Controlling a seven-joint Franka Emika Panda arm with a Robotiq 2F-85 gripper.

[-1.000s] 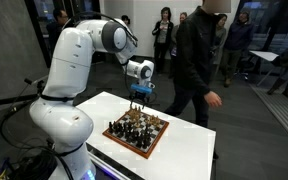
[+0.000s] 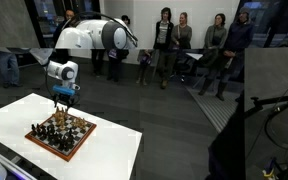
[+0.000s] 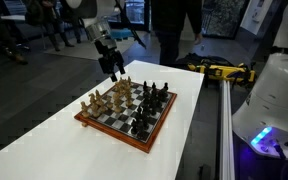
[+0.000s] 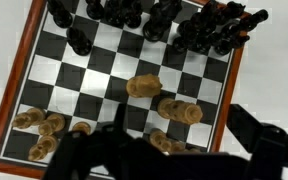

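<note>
My gripper (image 2: pixel 64 97) is open above the far edge of the chessboard (image 2: pixel 82 147), pointing down, with nothing held. From exterior view 2, the gripper (image 3: pixel 112 75) hangs just over the board's back edge, near the tan pieces. Looking down in the wrist view, its dark fingers (image 4: pixel 252 145) stand wide apart at the lower part of the picture. A tan piece (image 4: pixel 180 110) shows between them, below them in depth; whether they touch it I cannot tell. Another tan piece (image 4: pixel 143 86) stands toward the board's middle. Dark pieces (image 4: pixel 152 22) crowd the opposite side.
The board rests on a white table (image 3: pixel 49 140) with bare room around it. People (image 2: pixel 164 38) stand in the background. At the right of exterior view 1, a dark grey panel covers part of the scene.
Only the lower part of the exterior picture has shifted, placing board and gripper farther left. The person walking at the right has moved out of the frame. The gripper stays above the board's far side.
</note>
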